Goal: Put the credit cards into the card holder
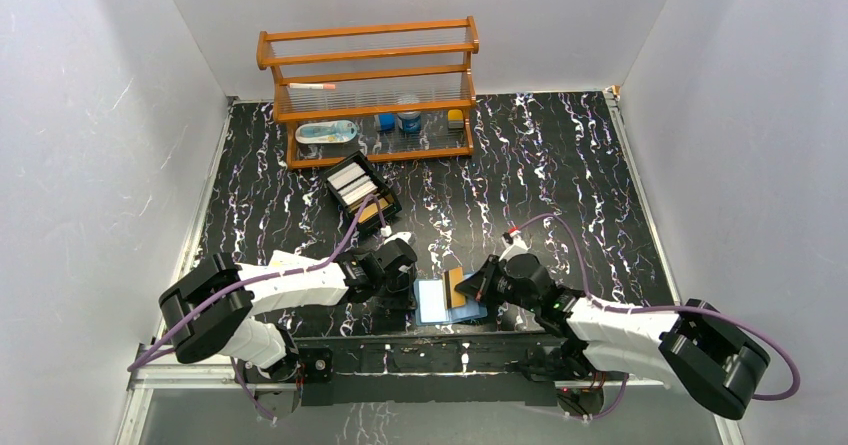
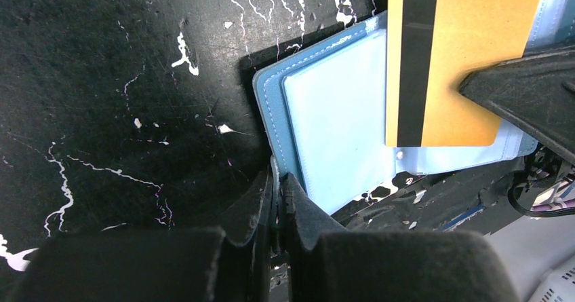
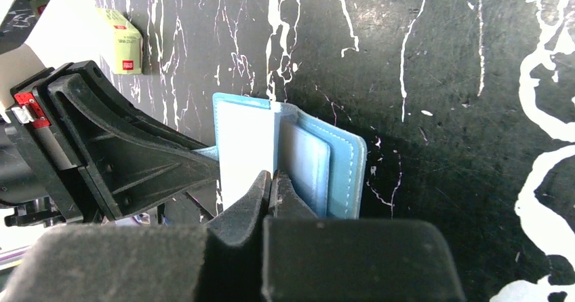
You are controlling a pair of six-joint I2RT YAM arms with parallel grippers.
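Observation:
The blue card holder [image 1: 432,301] lies opened out at the front of the table, its pale inner pockets showing. My left gripper is shut on the holder's left edge. An orange card [image 2: 468,24] with a black stripe stands over the holder's middle and right part. My right gripper is shut, one finger [image 2: 515,88] lying across the card's face, so the thin card is pinched in it. In the right wrist view the card is close to edge-on; how deep its lower edge sits in a pocket cannot be told.
Behind the left arm is a black box [image 1: 352,187] holding several white cards and an orange one. A wooden rack [image 1: 370,110] with small items stands at the back. The table's right side is bare; its front edge [image 1: 435,338] runs close to the holder.

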